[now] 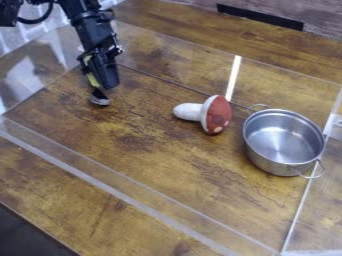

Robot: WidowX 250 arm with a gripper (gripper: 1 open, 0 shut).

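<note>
My gripper point(102, 78) is at the upper left, low over the wooden table, beside a utensil with a yellow-green handle point(92, 81) and a small metal end point(99, 99) lying on the tabletop. Whether the fingers touch or hold it is too small to tell. A toy mushroom point(214, 115) with a red cap and white stem lies on its side near the middle. To its right stands a steel pot point(282, 142) with two handles.
Clear plastic strips or panels border the wooden table point(147, 180). The front and middle of the table are largely bare. A dark slot shows at the back.
</note>
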